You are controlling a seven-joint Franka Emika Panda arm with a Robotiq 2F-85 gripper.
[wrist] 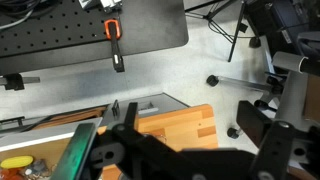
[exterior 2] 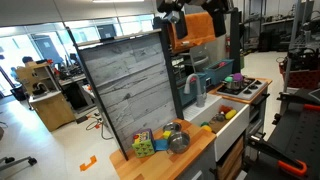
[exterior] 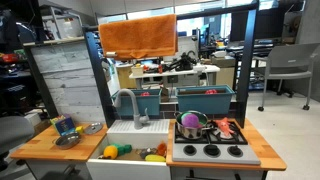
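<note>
In the wrist view my gripper is open, its dark fingers (wrist: 78,152) spread wide with nothing between them. Below it lie bare floor and part of a wooden counter (wrist: 185,122). The robot's arm (exterior 2: 202,22) reaches in from the top in the second exterior view, above the counter area. A white sink (exterior: 137,138) contains several toy vegetables. On the stove (exterior: 213,148) stands a pot (exterior: 191,121) with something purple in it, beside an orange-red item (exterior: 224,129). An orange towel (exterior: 139,37) hangs on the upper rack.
Metal bowls (exterior 2: 178,143) and a yellow-green box (exterior 2: 143,143) occupy the left counter. Behind the sink and stove sit teal bins (exterior: 205,101). A black perforated table (wrist: 60,35) spans the top of the wrist view. The stove's right-hand counter (exterior: 262,151) looks clear.
</note>
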